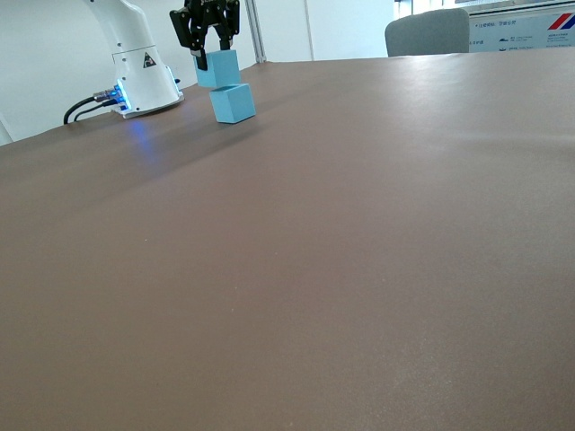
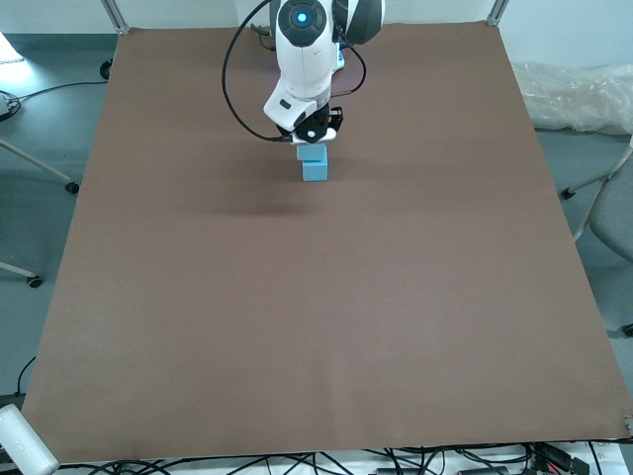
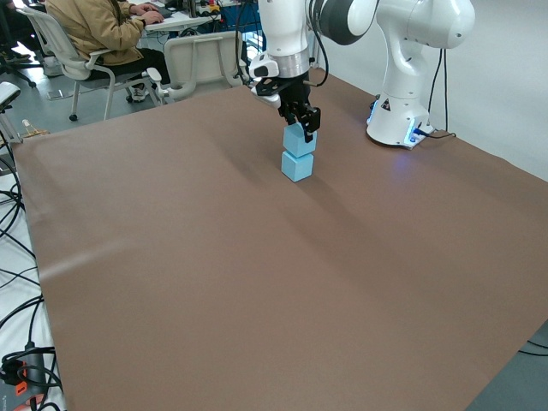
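Two light blue cubes stand stacked near the back of the brown table, the upper cube (image 1: 218, 72) on the lower cube (image 1: 234, 105). In the right view the upper cube (image 3: 299, 142) and lower cube (image 3: 297, 167) look roughly aligned. My black gripper (image 1: 212, 56) is at the upper cube, its fingers reaching down to either side of it; whether they press on it I cannot tell. In the left view the gripper hides much of the upper cube.
The white arm base (image 3: 396, 120) with cables stands at the table's back edge, beside the stack. The rest of the tabletop (image 2: 326, 307) is bare. Chairs and a seated person are off the table.
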